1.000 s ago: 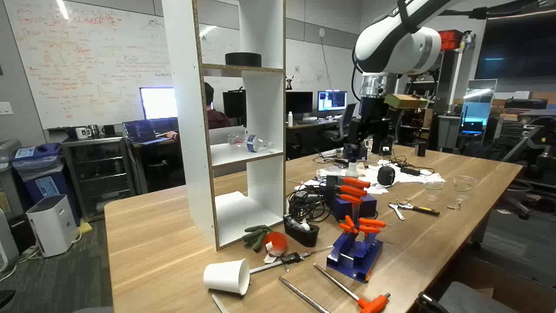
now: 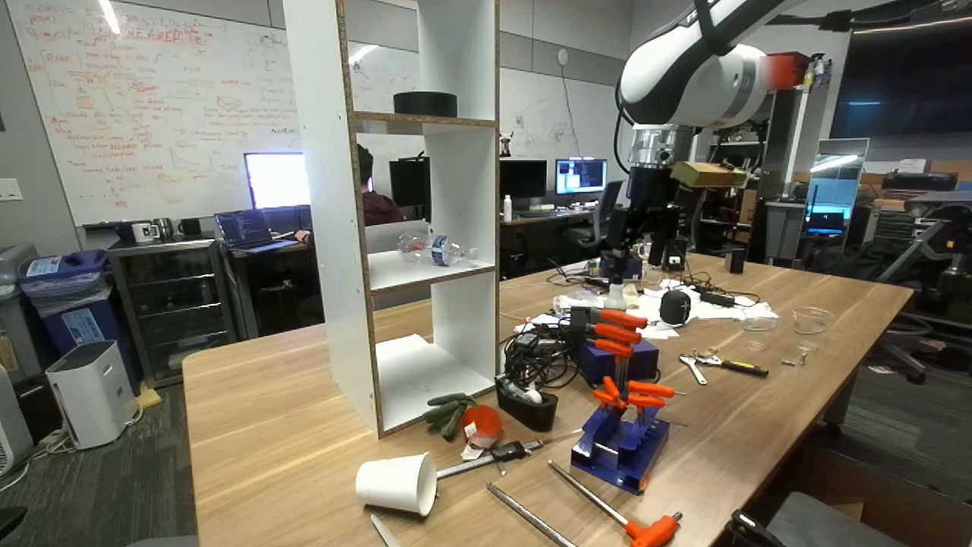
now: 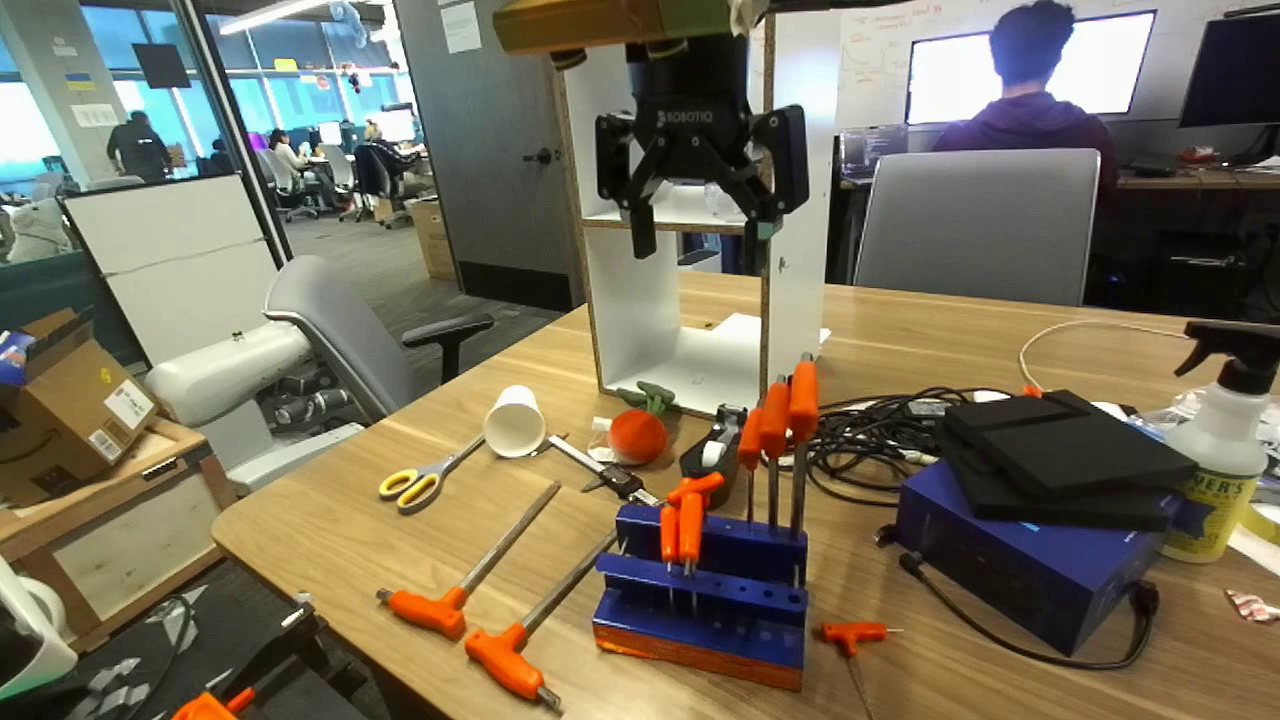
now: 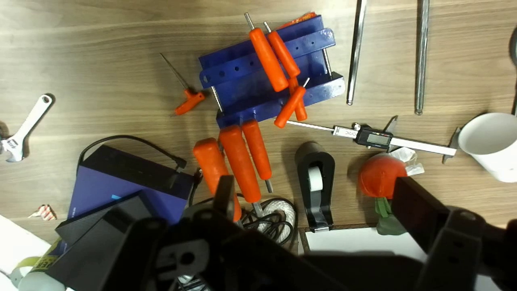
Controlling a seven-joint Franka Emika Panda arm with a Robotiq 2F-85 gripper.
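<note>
My gripper (image 3: 699,246) hangs open in the air above the table, its two fingers wide apart with nothing between them. Below it stands a blue tool rack (image 3: 708,618) with several orange-handled hex keys upright in it. Seen from the wrist, the rack (image 4: 242,92) lies at top centre, ahead of the fingers. Beneath the fingers are a black tape dispenser (image 4: 315,186) and a red plush ball (image 4: 383,175) with green leaves. A digital caliper (image 4: 378,138) lies beside them, close to a white cup (image 4: 489,140) on its side.
A tall white shelf (image 2: 351,228) stands on the table, holding a plastic bottle (image 2: 437,248) and a black round item (image 2: 425,103). A blue box (image 3: 1020,540), cables (image 3: 858,444) and a spray bottle (image 3: 1212,462) crowd one side. Long T-handle keys (image 3: 510,546) and scissors (image 3: 420,482) lie loose.
The arm and gripper look nearly unmoved in the exterior view. Objects on the table stay where they were. The person behind the shelf has shifted slightly.
</note>
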